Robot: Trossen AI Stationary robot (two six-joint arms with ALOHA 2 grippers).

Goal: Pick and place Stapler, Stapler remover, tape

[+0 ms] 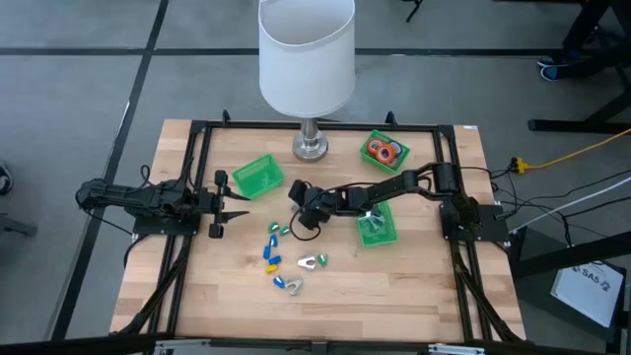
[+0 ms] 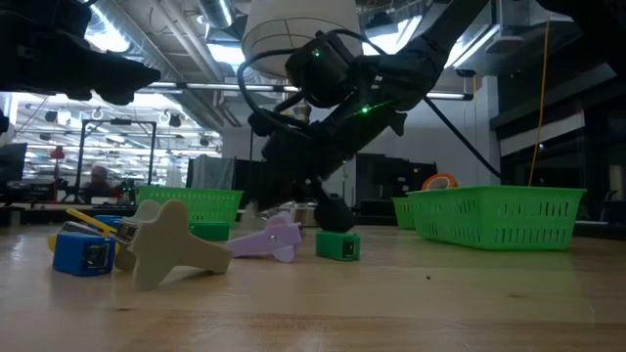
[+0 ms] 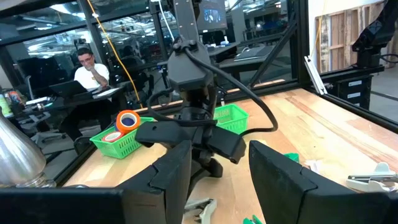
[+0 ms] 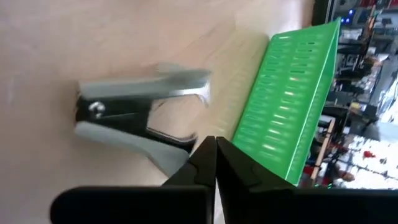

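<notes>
A grey-and-black stapler remover (image 4: 134, 115) lies on the table in the right wrist view. My right gripper is shut beside it, with nothing between its fingers. From above, the right gripper (image 1: 299, 197) covers most of that spot. My left gripper (image 1: 240, 205) hangs open and empty at the table's left side; its fingers (image 3: 165, 180) stand wide apart. Loose on the table are stapler removers (image 1: 308, 263) with pale handles, small blue pieces (image 1: 272, 241) and green pieces (image 1: 322, 259). Tape rolls (image 1: 385, 153) sit in the back right basket.
Green baskets stand at the back left (image 1: 258, 177), back right (image 1: 375, 137) and right of centre (image 1: 391, 235), the last holding grey items. A lamp (image 1: 310, 145) rises at the back middle. The front of the table is bare.
</notes>
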